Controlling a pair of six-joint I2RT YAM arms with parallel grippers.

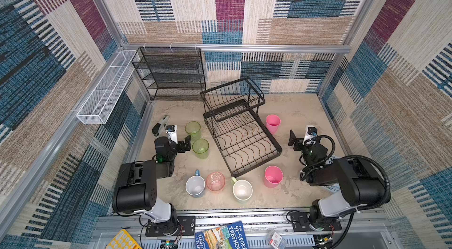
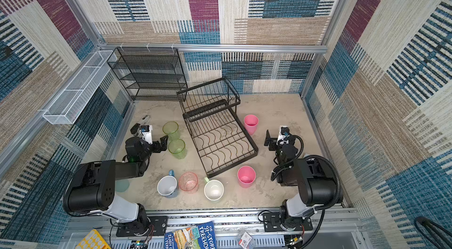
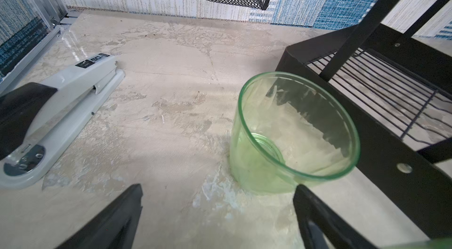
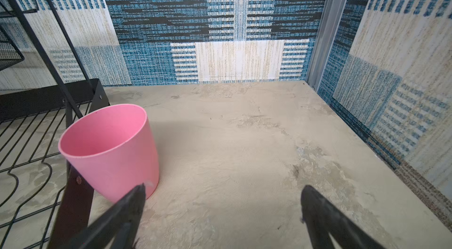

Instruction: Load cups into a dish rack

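Note:
The black two-level dish rack (image 1: pixel 244 173) stands mid-table with no cups in it. Left of it are two green cups, a far one (image 3: pixel 282 173) and a nearer one (image 1: pixel 200 148). On the rack's right side sit a far pink cup (image 4: pixel 122 164) and a nearer pink cup (image 1: pixel 273 177). Along the front are a blue-handled mug (image 1: pixel 195 186), a clear pinkish glass (image 1: pixel 215 181) and a white mug (image 1: pixel 242 190) with a green handle. Beside the green cups, my left gripper is open and empty. My right gripper, also open and empty, hovers right of the far pink cup.
A stapler (image 3: pixel 70 112) lies at the table's left. Behind it stands a black mesh shelf (image 1: pixel 171 72); a white wire basket (image 1: pixel 106 88) hangs on the left wall. In the top right view, a teal object (image 2: pixel 122 185) is partly hidden under the left arm. The back right table is clear.

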